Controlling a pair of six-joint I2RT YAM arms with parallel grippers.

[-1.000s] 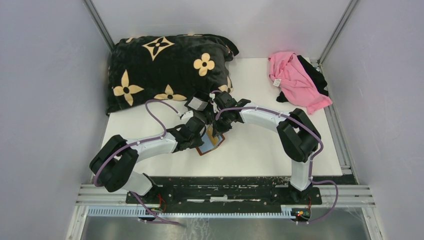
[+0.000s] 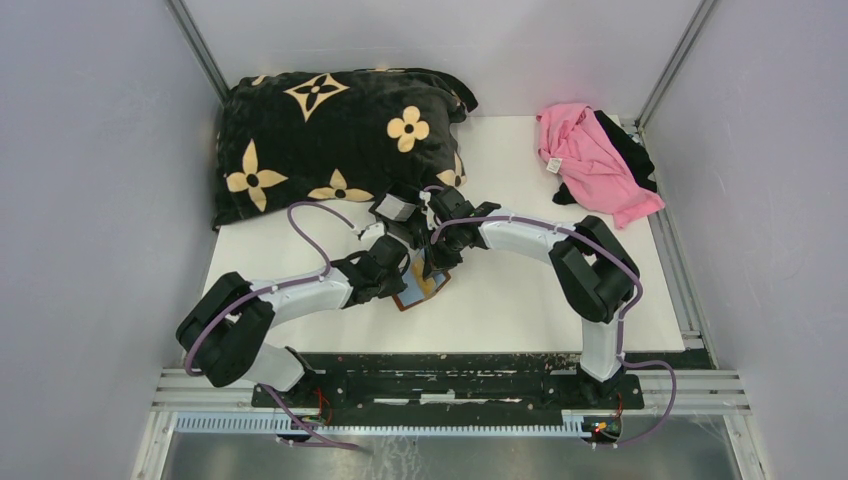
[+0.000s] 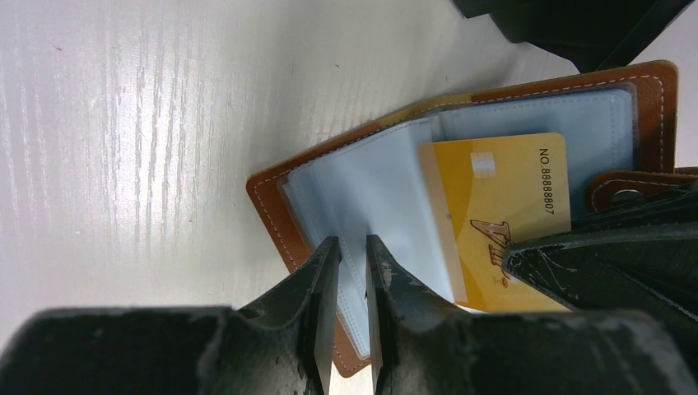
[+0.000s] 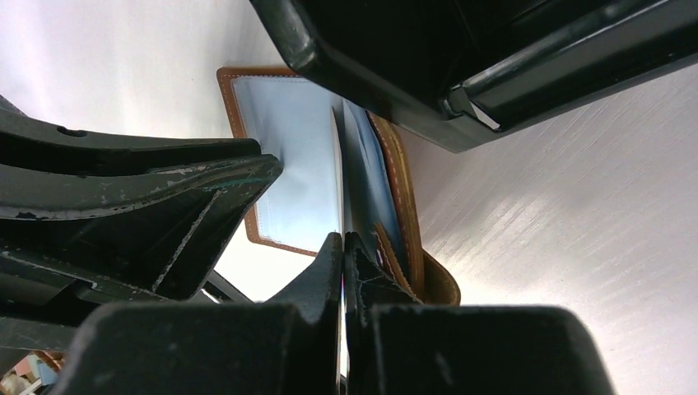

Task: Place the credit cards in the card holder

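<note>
The card holder (image 2: 410, 290) lies open between my grippers, a brown case (image 3: 272, 206) with translucent sleeves (image 3: 395, 197). A gold card (image 3: 502, 189) numbered 8888807 lies over one sleeve. My left gripper is at the sleeves' edge, fingers slightly apart, with nothing clearly between them. My right gripper is shut at the pale edge of a sleeve or card in the right wrist view; whether it grips that edge is unclear. Its black body covers part of the gold card in the left wrist view.
A black and cream cushion (image 2: 330, 140) lies at the back left, with a small silver-topped object (image 2: 396, 208) by it. Pink and black cloths (image 2: 590, 160) lie at the back right. The front table area (image 2: 520, 310) is clear.
The left arm has shifted very slightly toward the table's front. The right arm and card holder look almost unchanged.
</note>
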